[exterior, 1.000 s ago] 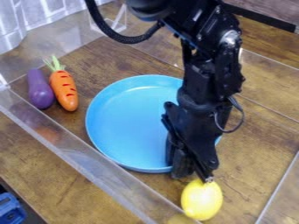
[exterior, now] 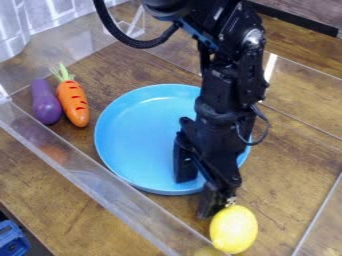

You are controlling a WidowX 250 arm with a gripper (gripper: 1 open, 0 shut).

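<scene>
My black gripper (exterior: 214, 195) reaches down over the right part of a blue plate (exterior: 134, 130) and its right rim, its tip low and just above and left of a yellow lemon-like object (exterior: 234, 229) at the bottom. The fingertips are dark and partly hidden, with nothing visible held between them. An orange toy carrot (exterior: 72, 102) and a purple eggplant (exterior: 46, 101) lie left of the plate.
A clear plastic wall (exterior: 94, 195) runs diagonally along the lower left, with a blue object (exterior: 11, 238) beyond it. Bare wooden surface (exterior: 283, 160) lies to the right. Clear walls also edge the back and right.
The gripper has shifted slightly up and left, a little away from the yellow object, which appears in about the same place. The plate, carrot and eggplant are unmoved.
</scene>
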